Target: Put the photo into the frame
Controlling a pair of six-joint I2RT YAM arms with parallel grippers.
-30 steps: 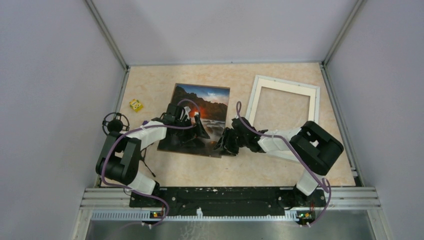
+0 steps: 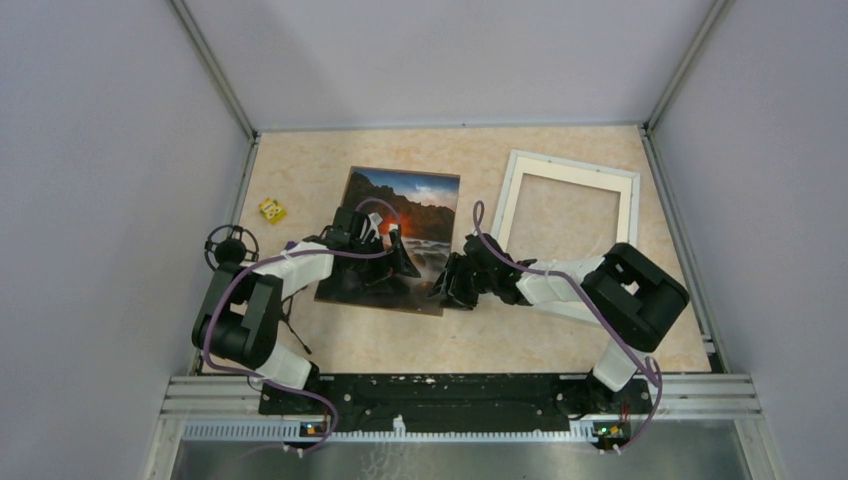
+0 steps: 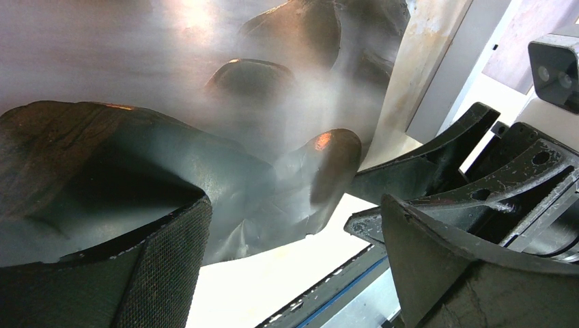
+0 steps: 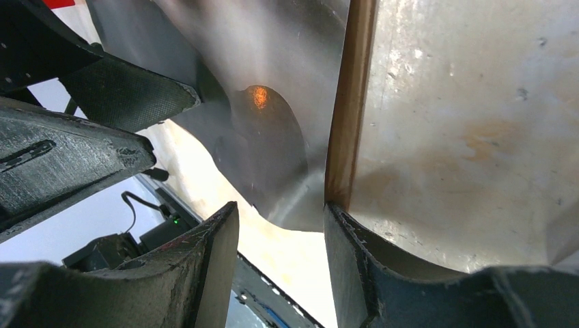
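The photo (image 2: pixel 405 195), a sunset river landscape on a board with a brown edge, lies flat on the left half of the table. In the left wrist view, the fingers of my left gripper are wide open above its dark lower part, nothing between them. My right gripper is part open at the photo's front right corner. One fingertip is against or just in front of the brown side edge; contact cannot be told. The other is toward the picture's front border. On the right lies the empty white frame (image 2: pixel 630 205), partly covered by my right arm.
A small yellow item (image 2: pixel 271 210) rests at the far left. A black stand (image 2: pixel 231 248) is beside the left arm. Bare table separates the photo from the frame, and the strip in front of the photo is clear.
The left arm, photo and frame look unmoved.
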